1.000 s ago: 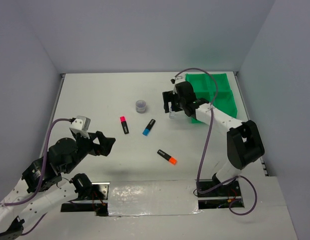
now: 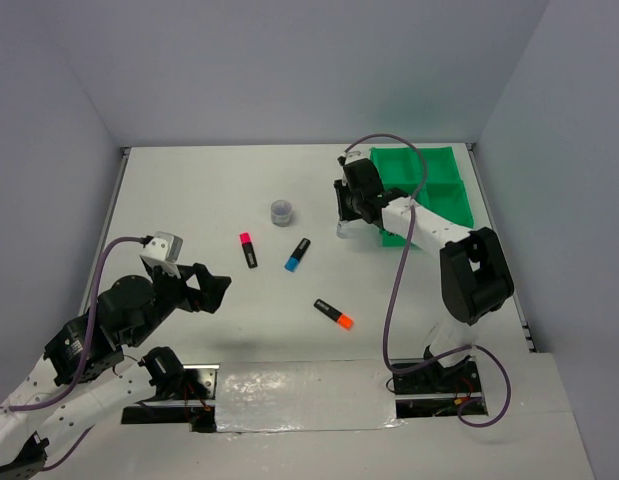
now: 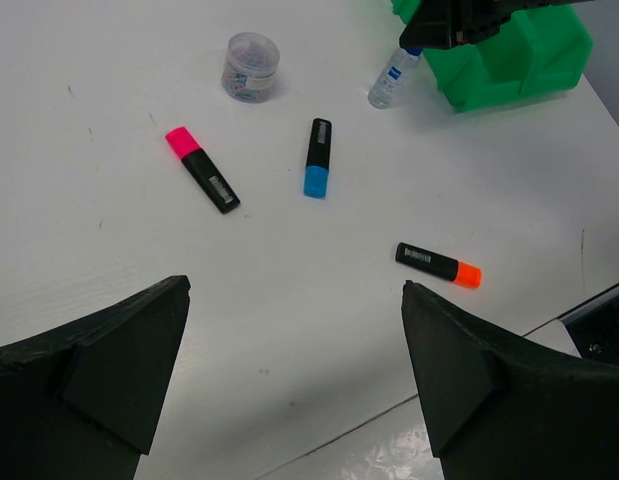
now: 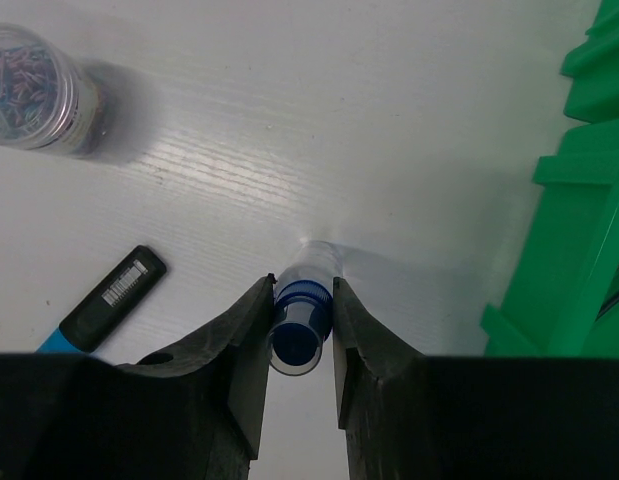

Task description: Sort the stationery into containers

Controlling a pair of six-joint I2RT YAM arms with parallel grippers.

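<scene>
A small clear bottle with a blue cap stands upright on the table, its top pinched between the fingers of my right gripper. From the left wrist view, the same bottle shows just left of the green container. My left gripper hangs open over the near left of the table, empty. Three highlighters lie flat: pink, blue and orange. A clear jar holding paper clips stands behind them.
The green compartmented container sits at the far right, partly covered by my right arm. Thin dark items lie inside it. The table's left and right front are taken up by the bases of my arms.
The right gripper has moved down and slightly back, and its fingers have drawn together from wide apart onto the bottle's top. The left arm looks unmoved; highlighters and jar stay put.
</scene>
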